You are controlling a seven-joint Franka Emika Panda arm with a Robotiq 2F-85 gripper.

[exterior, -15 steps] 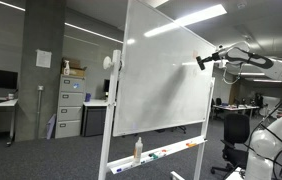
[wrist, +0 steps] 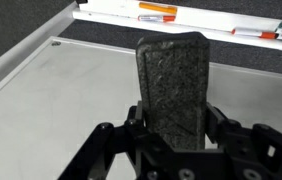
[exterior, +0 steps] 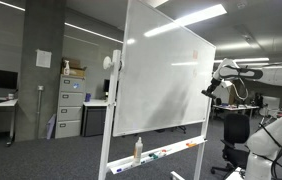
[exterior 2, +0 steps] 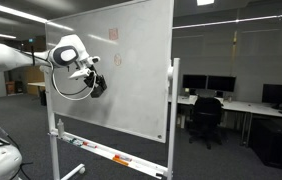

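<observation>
My gripper is shut on a dark grey felt eraser [wrist: 174, 80], which sticks out beyond its fingers in the wrist view. A large whiteboard [exterior: 161, 75] stands upright on a white frame. In exterior view 2 the eraser [exterior 2: 99, 86] is in front of the board's left part, just beyond the gripper [exterior 2: 91, 78]. Whether it presses on the surface, I cannot tell. Two faint reddish marks show higher up: an upper mark [exterior 2: 113, 34] and a lower mark [exterior 2: 118, 59].
Along the board's foot runs a white tray [exterior 2: 146, 168] with several markers. A spray bottle [exterior: 138, 150] stands on it. Beyond are an office chair [exterior 2: 208, 118] and a desk with monitors [exterior 2: 221, 83]. The board's right half is clear of the arm.
In exterior view 1 the gripper and the dark eraser have come down along the board's right side and shifted slightly right. The board and tray have stayed put.
</observation>
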